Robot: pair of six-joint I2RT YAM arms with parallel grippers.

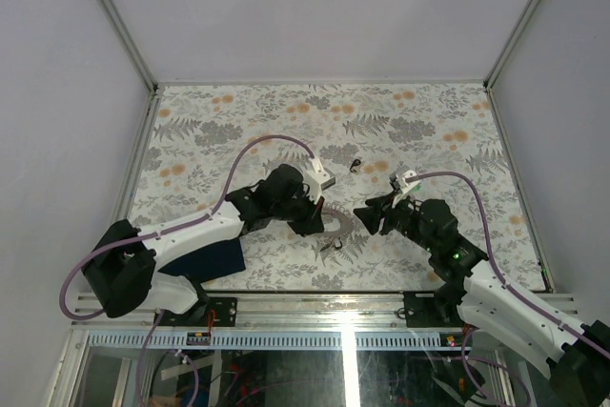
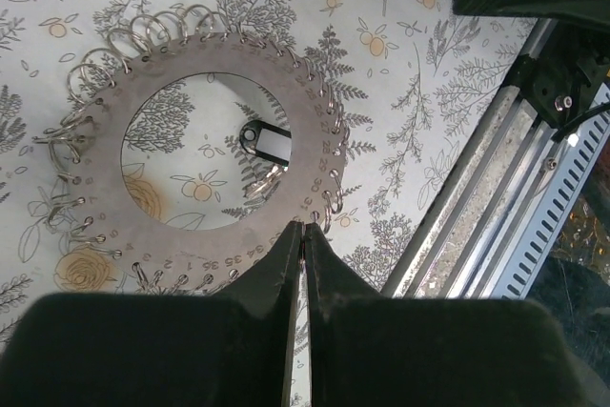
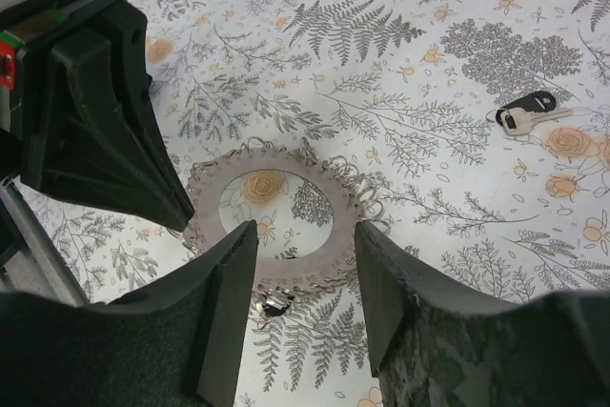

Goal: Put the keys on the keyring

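Observation:
The keyring (image 2: 105, 150), a flat pale ring edged with several small metal loops, is seen from above in the left wrist view. My left gripper is shut, its tips meeting at the ring's edge with a loop between them. A black key tag with a white label shows through the ring's opening there; the right wrist view has this tag (image 3: 274, 307) at the ring's near edge. Whether it is joined to a loop I cannot tell. My right gripper is open and empty, facing the ring. A key (image 3: 522, 116), black and tan, lies apart on the table.
A dark blue pad (image 1: 212, 260) lies near the left arm's base. A metal rail (image 1: 286, 302) runs along the table's front edge. Much of the patterned table (image 1: 457, 140) behind the arms is clear.

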